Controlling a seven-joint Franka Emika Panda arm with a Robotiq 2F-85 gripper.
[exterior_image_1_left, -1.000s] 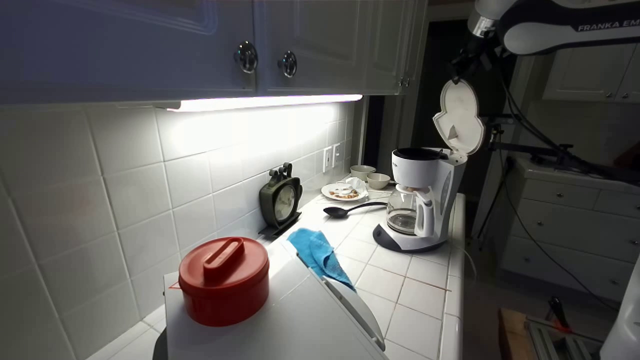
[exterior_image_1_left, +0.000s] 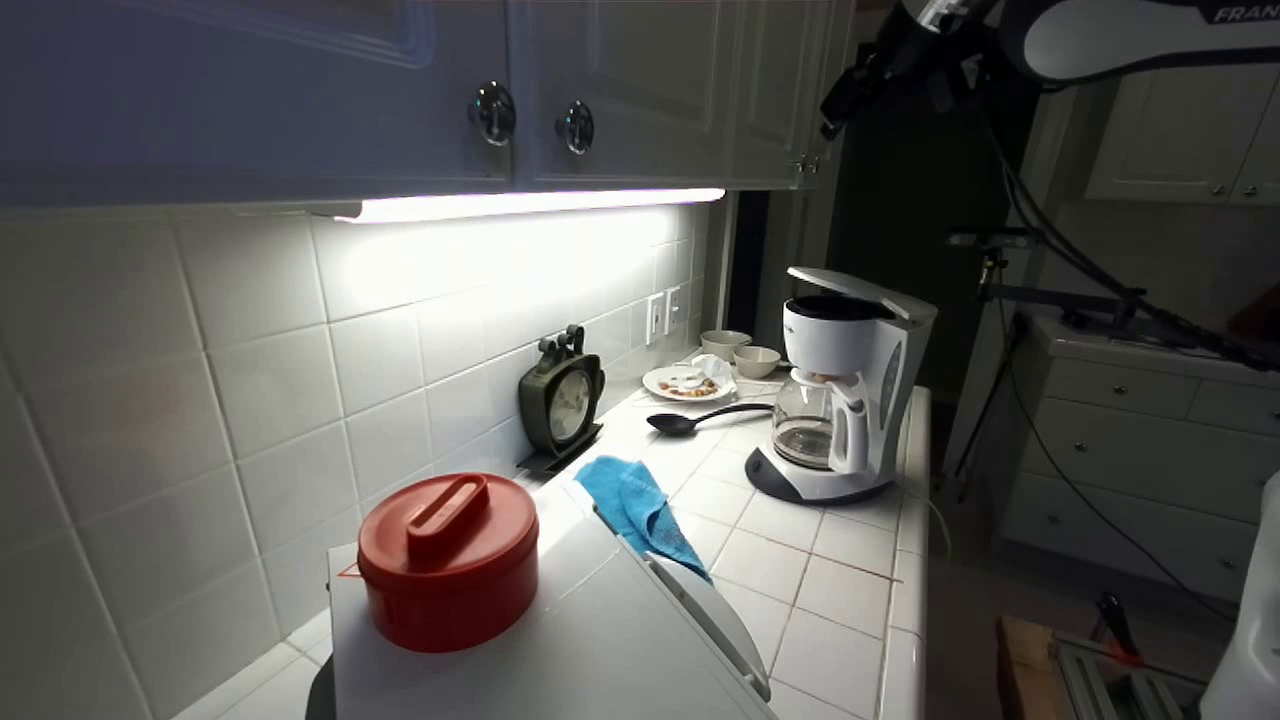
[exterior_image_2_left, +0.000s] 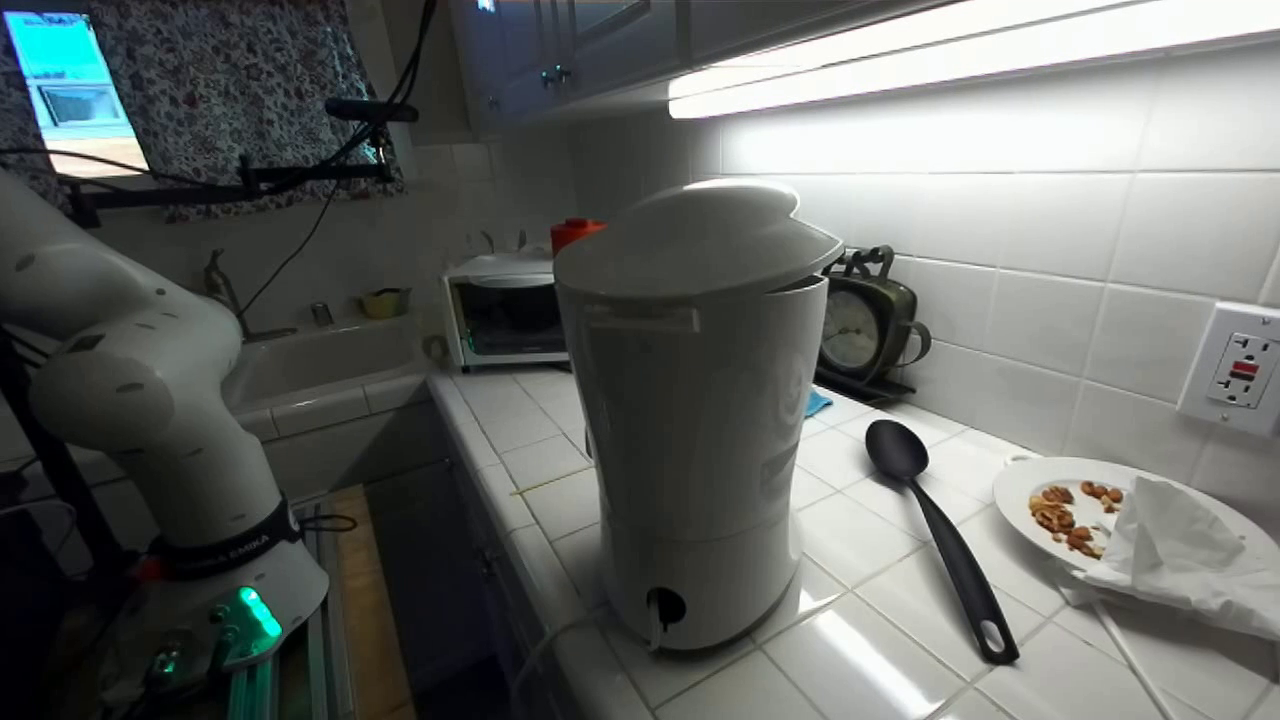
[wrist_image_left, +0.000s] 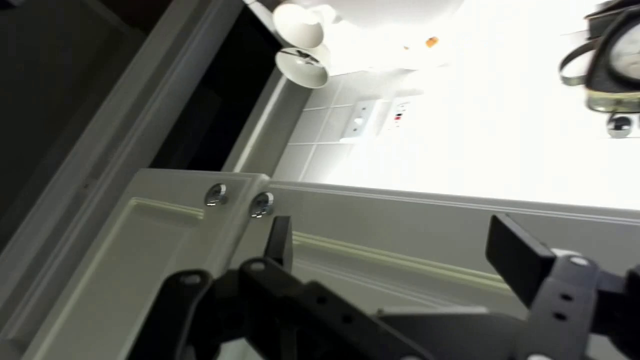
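Observation:
A white coffee maker (exterior_image_1_left: 828, 342) stands on the tiled counter, its glass carafe (exterior_image_1_left: 804, 420) seated inside. Its lid (exterior_image_1_left: 858, 286) lies tilted low over the black basket, with a gap still showing at the front; in exterior view 2 the lid (exterior_image_2_left: 696, 240) also sits slightly raised off the body (exterior_image_2_left: 702, 420). High above the machine, near the upper cabinets, is my gripper (exterior_image_1_left: 834, 120), clear of the lid. In the wrist view my gripper is open, its two fingers wide apart and only the cabinet door behind them.
Upper cabinets (exterior_image_1_left: 672, 90) are close to the gripper. A black spoon (exterior_image_1_left: 678, 422), a plate with nuts (exterior_image_2_left: 1020, 492), two bowls (exterior_image_1_left: 756, 360), a clock (exterior_image_1_left: 561, 402), a blue cloth (exterior_image_1_left: 642, 510) and a red pot (exterior_image_1_left: 450, 564) occupy the counter side.
The coffee maker's lid has swung from upright down to nearly flat over the basket. My gripper has moved up and left, away from the lid.

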